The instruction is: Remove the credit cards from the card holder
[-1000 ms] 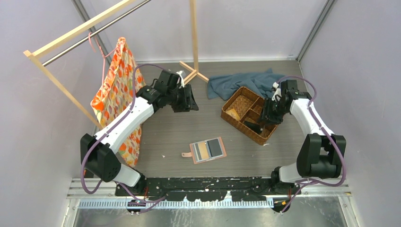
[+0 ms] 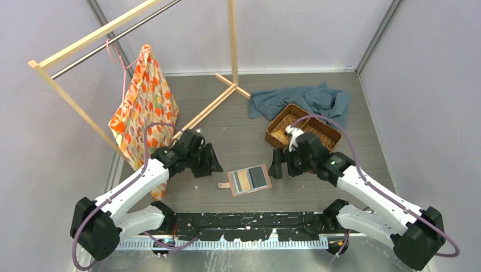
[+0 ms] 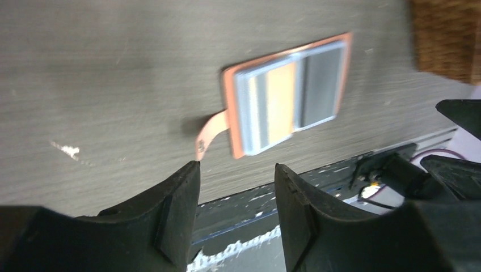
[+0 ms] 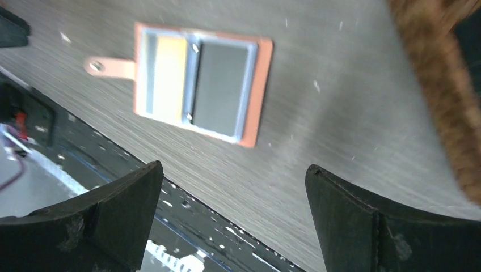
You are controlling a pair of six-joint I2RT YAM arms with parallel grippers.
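An open pink card holder lies flat on the table, its clasp strap to the left, with grey, tan and dark cards in its sleeves, seen also in both wrist views. My left gripper hangs above and left of it; in the left wrist view its fingers stand part open with nothing between them. My right gripper is open above the table just right of the holder, empty between its fingers.
A wicker basket with dividers sits behind the right gripper, a blue cloth behind it. A wooden rack with a patterned fabric stands at left. Table space around the holder is clear.
My left gripper has moved down toward the card holder. My right gripper has swung left from over the basket to beside the holder. The holder has not moved.
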